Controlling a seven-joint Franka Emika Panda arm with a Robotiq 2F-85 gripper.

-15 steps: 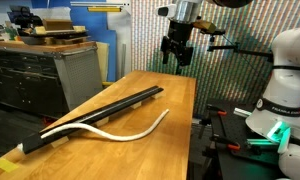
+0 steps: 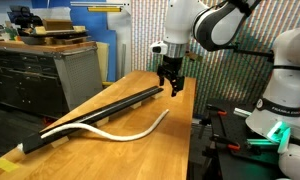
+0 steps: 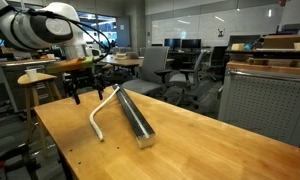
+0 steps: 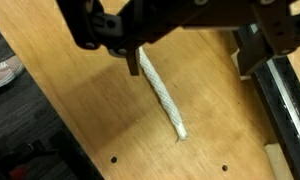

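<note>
A white rope (image 2: 130, 136) lies in a loose curve on the wooden table (image 2: 180, 150). Beside it runs a long black channel with a light top edge (image 2: 100, 113); in exterior view 2 the rope's far end (image 3: 115, 90) reaches close to that black channel (image 3: 135, 115). My gripper (image 2: 174, 88) hangs open above the table, beyond the rope's free end, with nothing held. From the wrist, one end of the rope (image 4: 166, 98) shows below the gripper, between its wide-apart fingers; the rest is hidden behind the gripper body.
The table's edge drops to a dark floor (image 4: 30, 115) on one side. A pale strip (image 4: 278, 160) lies near the channel. Bare tabletop (image 3: 210, 135) stretches away on the channel's other side. Office chairs (image 3: 185, 85) stand beyond the table.
In exterior view 1 my gripper has come down toward the table and shifted slightly left. The rope and the black channel have not moved.
</note>
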